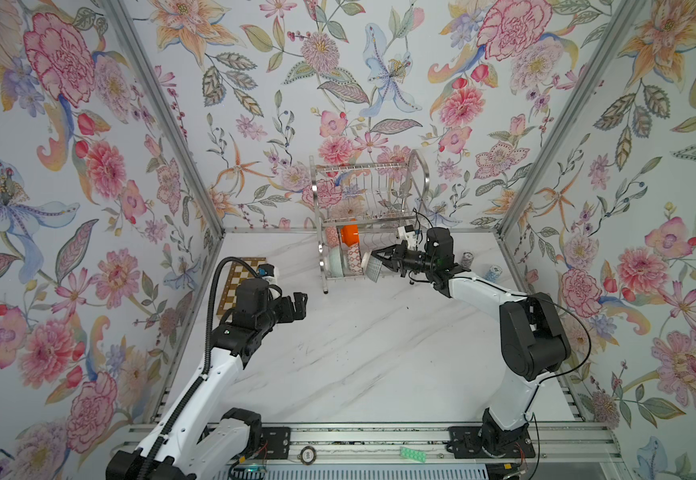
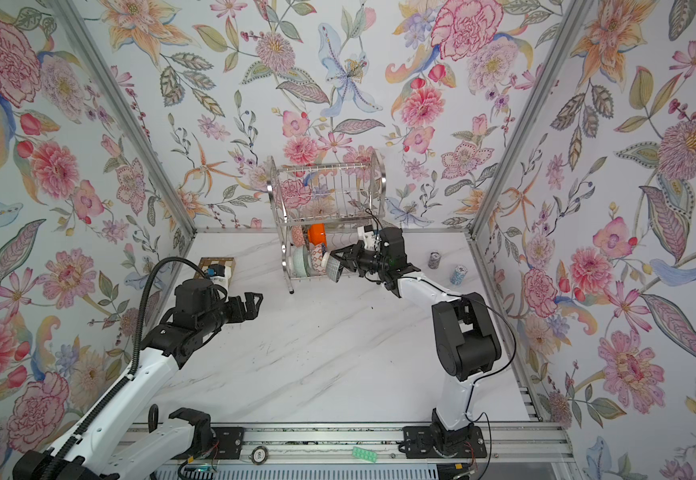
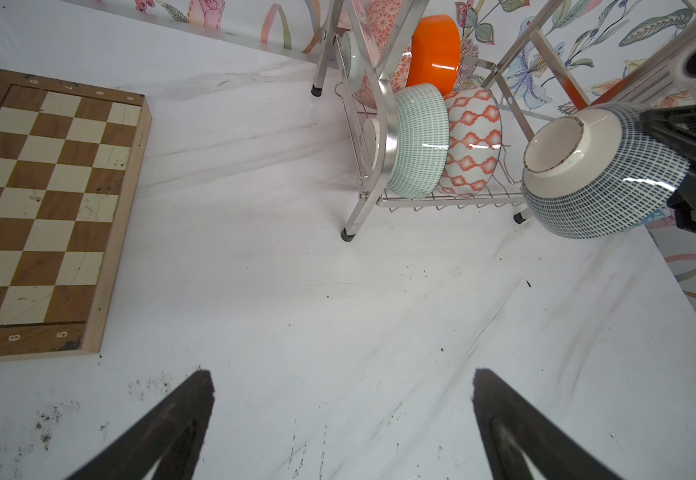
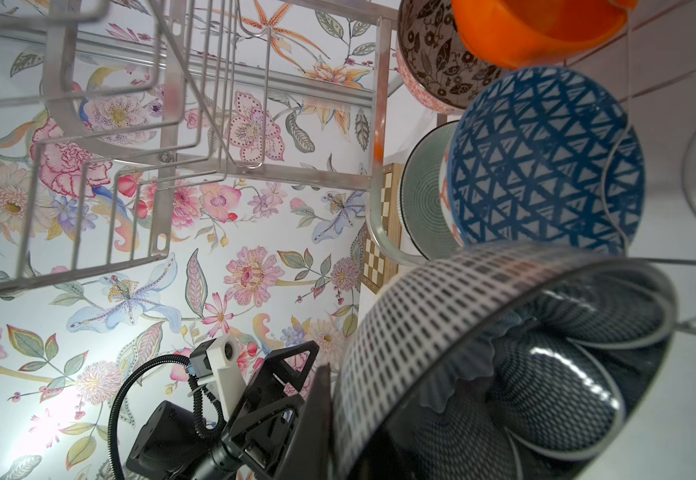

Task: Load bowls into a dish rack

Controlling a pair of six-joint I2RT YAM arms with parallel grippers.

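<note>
The blue-black checked bowl is held tilted on its side, its white base facing left. My right gripper is shut on its rim, in front of the rack's lower tier. In the right wrist view the checked bowl partly covers the blue-patterned inside of a neighbouring bowl. The metal dish rack holds a green bowl, a red-patterned bowl, an orange bowl and a pink bowl. Over the front-left table, my left gripper stands open and empty.
A chessboard lies at the left. Two cans, one grey and one blue, stand right of the rack. The upper tier appears empty. The table's middle and front are clear.
</note>
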